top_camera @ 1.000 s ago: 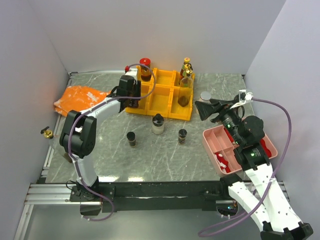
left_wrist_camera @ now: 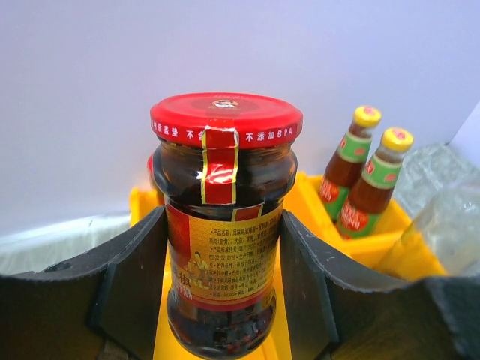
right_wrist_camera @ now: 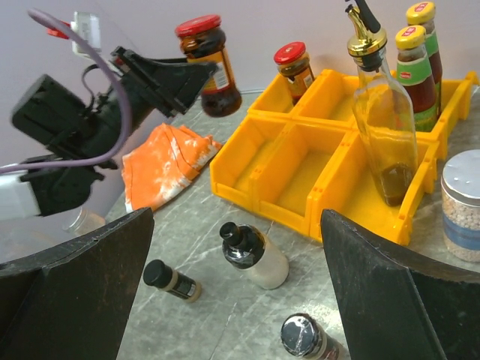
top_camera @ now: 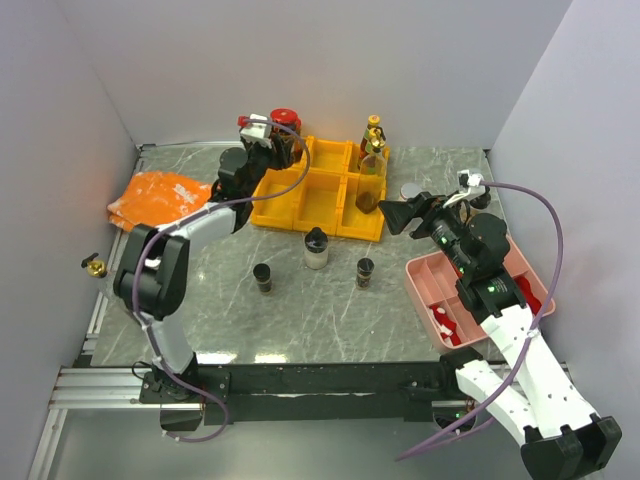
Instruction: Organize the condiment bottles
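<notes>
My left gripper is shut on a dark sauce jar [left_wrist_camera: 223, 255] with a red lid and orange label. The right wrist view shows this jar [right_wrist_camera: 210, 64] upright and raised, left of a second red-lidded jar [right_wrist_camera: 294, 71] in the yellow rack's back-left compartment. The yellow rack [right_wrist_camera: 281, 211] also holds two red sauce bottles [right_wrist_camera: 417, 75] at the back right and a glass oil bottle [right_wrist_camera: 384, 112] in front of them. My right gripper [top_camera: 392, 217] is open and empty, right of the rack. A black-capped white jar [right_wrist_camera: 266, 262] stands before the rack.
Two small black-capped bottles [top_camera: 262, 277] [top_camera: 364, 272] stand on the front counter. A lidded jar [right_wrist_camera: 463, 202] is right of the rack. An orange cloth [top_camera: 158, 200] lies at left, a pink divided box [top_camera: 428, 280] at right. The front counter middle is clear.
My left gripper has moved up and back over the rack's left side, bringing the red-lidded jar with it. The right arm has shifted slightly left.
</notes>
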